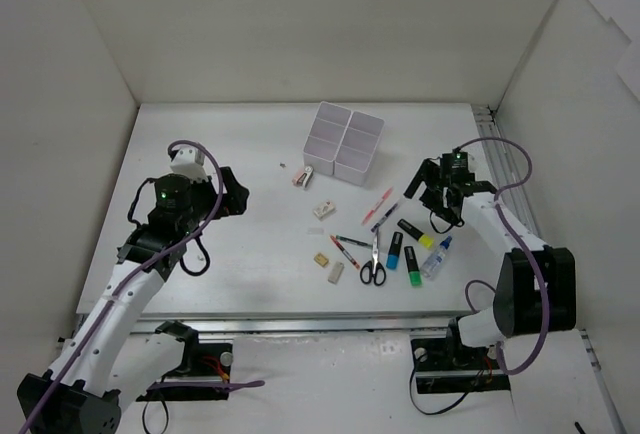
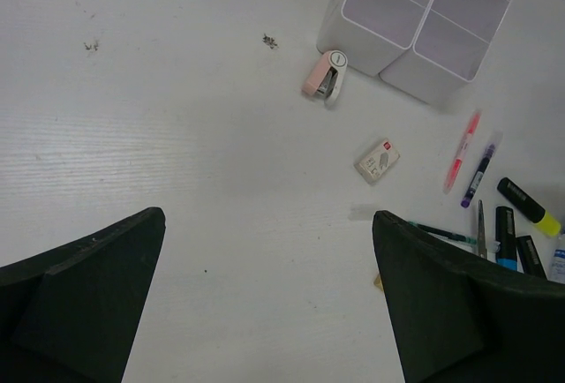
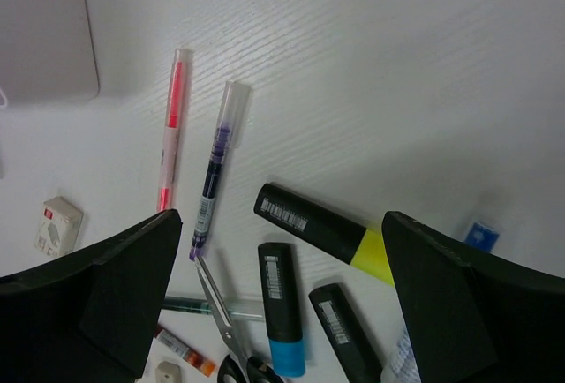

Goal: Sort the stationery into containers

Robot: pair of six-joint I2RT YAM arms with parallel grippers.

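Observation:
A white multi-compartment container point(image 1: 342, 142) stands at the back centre, a stapler point(image 2: 325, 76) beside it. Loose on the table lie a pink pen point(image 3: 172, 127), a purple pen point(image 3: 212, 180), scissors point(image 1: 373, 270), several markers point(image 3: 309, 221), a glue bottle point(image 1: 436, 259) and small erasers point(image 1: 324, 209). My left gripper is open, empty, over bare table left of the items. My right gripper stands open above the pens and markers, nothing between its fingers.
The table's left and middle-left point(image 1: 250, 254) are clear. Walls surround the table at the back and sides; a metal rail runs along the front edge.

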